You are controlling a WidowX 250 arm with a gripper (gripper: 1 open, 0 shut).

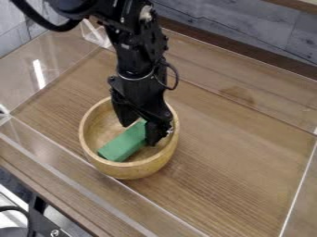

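A round tan wooden bowl [119, 168] sits on the wooden table, left of centre and toward the front. A green oblong object [122, 144] lies tilted inside it. My black gripper [143, 124] reaches down from the top into the back of the bowl, over the upper end of the green object. Its fingers are apart; whether they touch the object is hard to tell.
The table [242, 148] is bare to the right and behind, with a grey board [247, 32] along the back right. A dark cable [25, 213] lies at the front left corner.
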